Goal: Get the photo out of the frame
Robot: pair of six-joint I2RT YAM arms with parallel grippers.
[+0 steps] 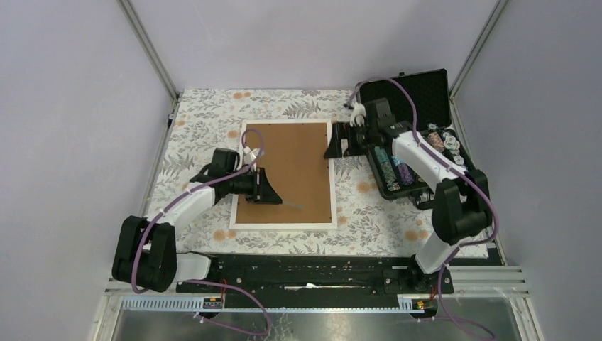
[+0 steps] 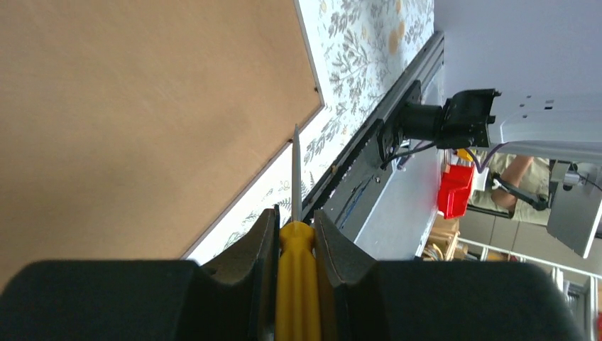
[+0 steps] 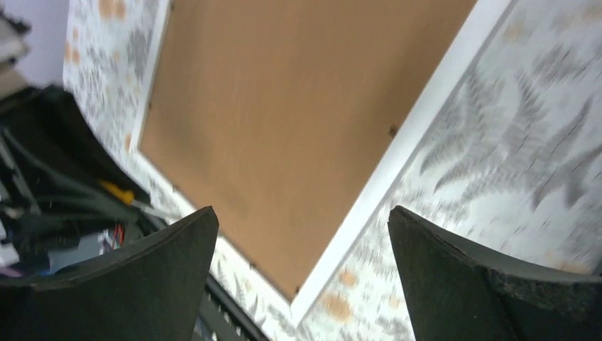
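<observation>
Face down on the table lies the frame; its white border [image 1: 284,226] surrounds a brown backboard [image 1: 298,153], and no photo shows. Small dark tabs sit along the board's edge, one tab [image 3: 393,131] clear in the right wrist view. My left gripper, above the board's left part, is shut on a screwdriver with a yellow handle [image 2: 298,284] and a thin metal shaft [image 2: 297,177]. The tip points over the board; contact cannot be told. My right gripper [image 1: 335,145] stands open by the frame's upper right edge, nothing between its fingers.
An open black case [image 1: 405,103] with several small items stands at the back right. Patterned table surface [image 1: 369,227] is free right of the frame. A dark rail [image 1: 305,266] borders the table's front.
</observation>
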